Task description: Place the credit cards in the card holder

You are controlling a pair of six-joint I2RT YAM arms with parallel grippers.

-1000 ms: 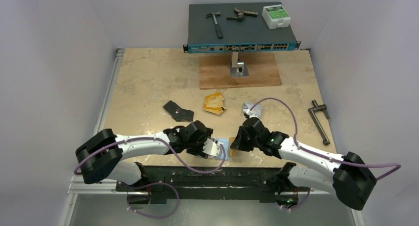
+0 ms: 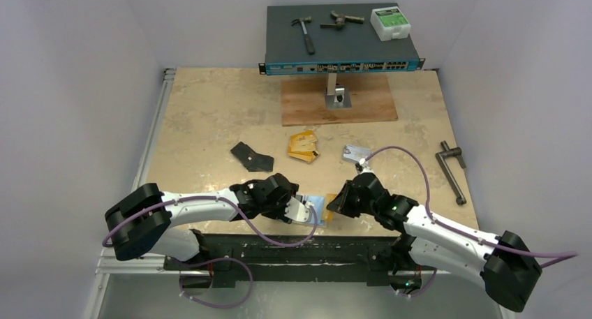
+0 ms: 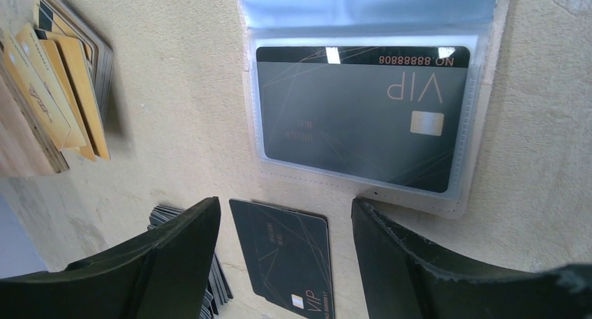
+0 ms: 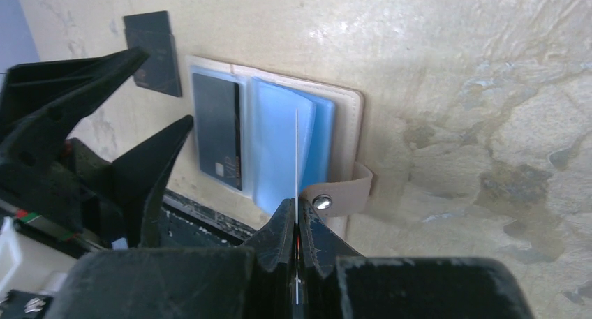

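The card holder (image 4: 342,123) lies spread near the table's front edge, blue sleeves and a snap strap (image 4: 338,197) showing in the right wrist view. In its clear pocket sits a black VIP card (image 3: 356,116). Beside that pocket hovers my left gripper, its fingers apart and empty; a loose black card (image 3: 286,253) on the table shows beyond the gap. My right gripper is shut on a gold card (image 2: 329,206), which appears as a thin upright line in the right wrist view, in front of the blue sleeves. Whether it touches them, I cannot tell.
Black cards (image 2: 251,158) lie fanned left of centre, gold cards (image 2: 303,146) behind the holder, and silvery cards (image 2: 355,153) to the right. A wooden board (image 2: 377,99) with a metal stand is at the back. A dark tool (image 2: 452,172) lies at the right edge.
My right arm has shifted slightly to the right and toward the front, its gripper tilting with the gold card. The left arm has barely moved. The card piles are unchanged.
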